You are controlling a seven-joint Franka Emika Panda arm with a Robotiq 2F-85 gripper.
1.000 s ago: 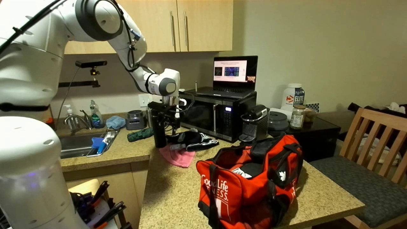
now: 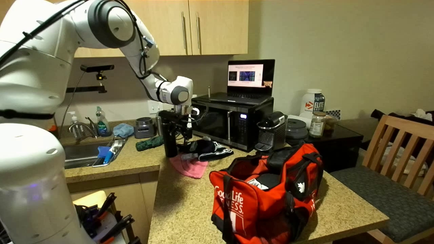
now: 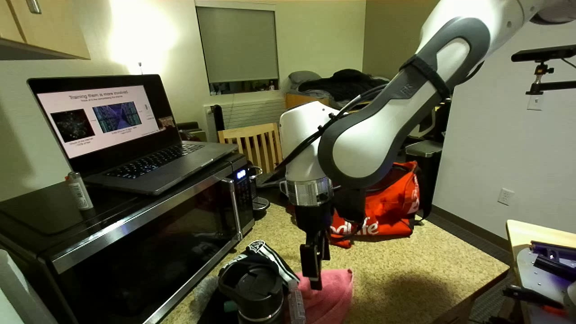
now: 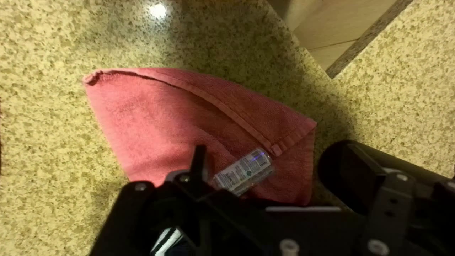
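My gripper (image 3: 313,281) points down, open, above the pink cloth (image 3: 332,291), with nothing seen between its fingers. In the wrist view the cloth (image 4: 145,115) lies spread with one edge folded over. A small clear container with a printed label (image 4: 243,170) rests on it, partly hidden by my dark gripper parts. Beside the cloth stands a black bottle (image 2: 170,138), close to my gripper in exterior view 1. Dark clothing with white stripes (image 2: 215,154) is heaped behind the cloth. An open red gym bag (image 2: 268,195) sits farther right on the counter, dark and white items inside.
A microwave (image 2: 219,124) with a laptop (image 2: 248,81) on top borders the clothing. The coffee machine (image 2: 271,132) stands next to it. A sink (image 2: 79,156) is at the left. Bare counter (image 2: 183,207) lies between the cloth and the front edge.
My arm has shifted slightly to the right in exterior view 1, with the wrist a little lower. The cloth, clothing, bottle and bag have not visibly moved.
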